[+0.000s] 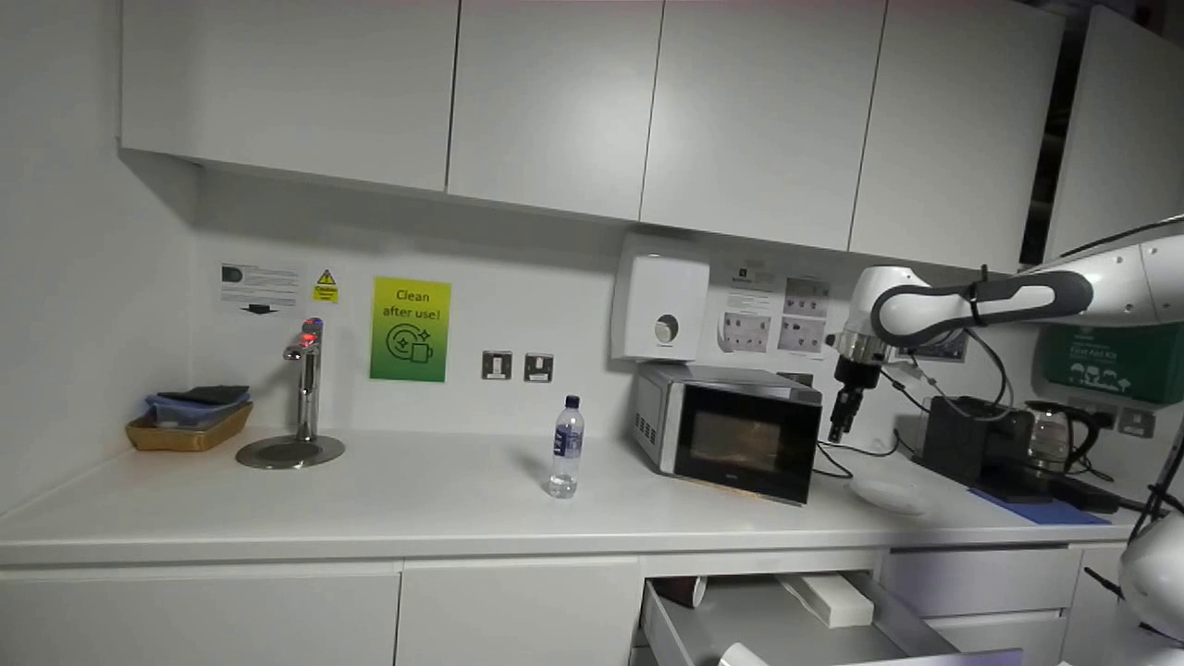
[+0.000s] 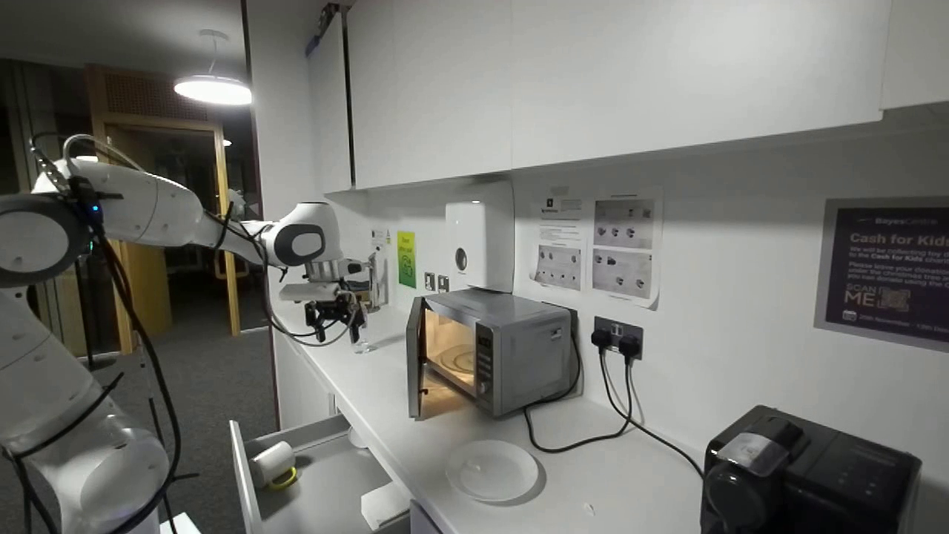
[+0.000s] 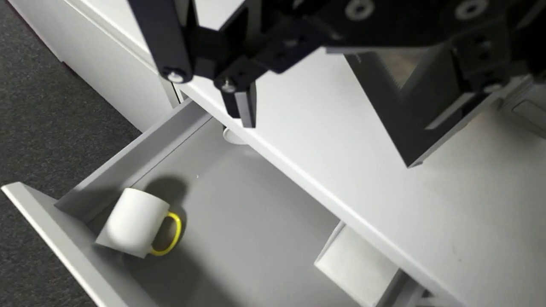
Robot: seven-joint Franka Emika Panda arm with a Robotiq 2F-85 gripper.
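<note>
The grey microwave (image 2: pixel 534 356) stands on the counter with its dark door (image 2: pixel 415 356) swung part open. Light shines inside, and a glass turntable (image 2: pixel 458 359) shows there. My gripper (image 1: pixel 840 434) is beside the door's free edge in exterior view 1. It is open, its fingers spread wide in the wrist view, and nothing is held. In that view the right finger overlaps the microwave door (image 3: pixel 389 117), but they do not touch. Below, the pulled-out drawer (image 3: pixel 230 225) holds a white mug (image 3: pixel 135 220) with a yellow handle, lying on its side.
A white plate (image 2: pixel 494 470) lies on the counter near the coffee machine (image 2: pixel 801 472). The water bottle (image 1: pixel 566 450) stands left of the microwave. A white box (image 3: pixel 358 263) sits in the drawer. Black cables (image 2: pixel 578 440) trail behind the microwave. Counter space near the tap (image 1: pixel 308 383) holds a basket with cloths in it.
</note>
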